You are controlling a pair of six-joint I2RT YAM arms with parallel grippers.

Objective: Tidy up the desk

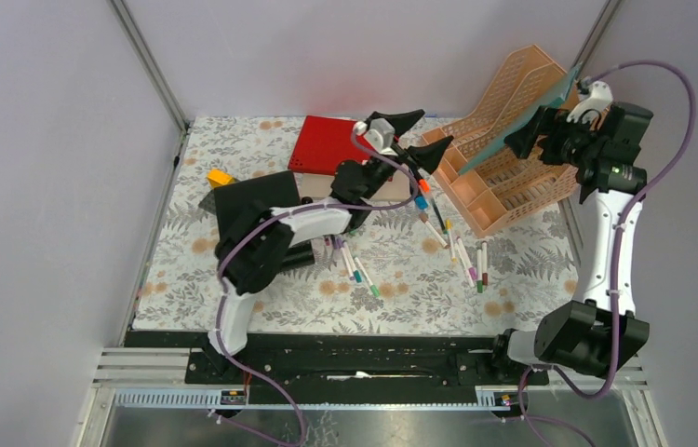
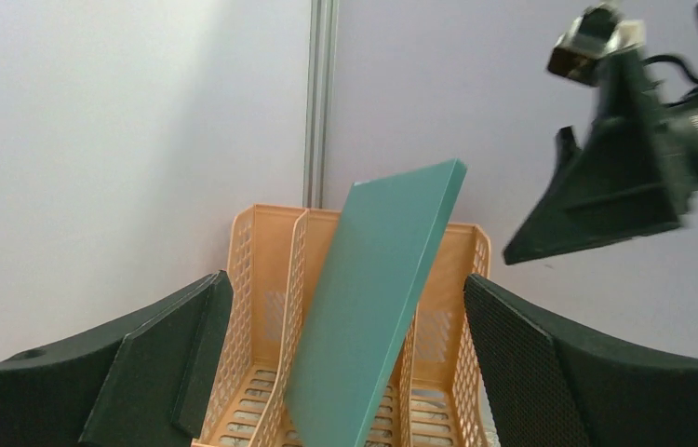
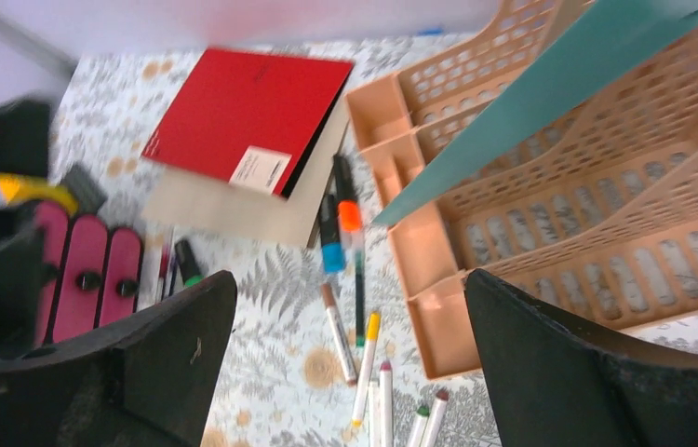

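Observation:
A teal folder (image 1: 520,121) stands slanted in a compartment of the peach plastic organizer (image 1: 499,209), also seen upright ahead of my left gripper. That gripper, open and empty, is above the red book (image 1: 331,140), left of the organizer. My right gripper is open over the organizer's right part, with nothing between its fingers. The red book lies on a beige board (image 3: 187,200). Markers and pens (image 1: 462,256) lie loose on the desk below and left of the organizer.
A black case (image 1: 252,200) and a yellow object (image 1: 220,177) occupy the left. The patterned desk's front strip (image 1: 308,312) is mostly clear. Walls bound the back and sides.

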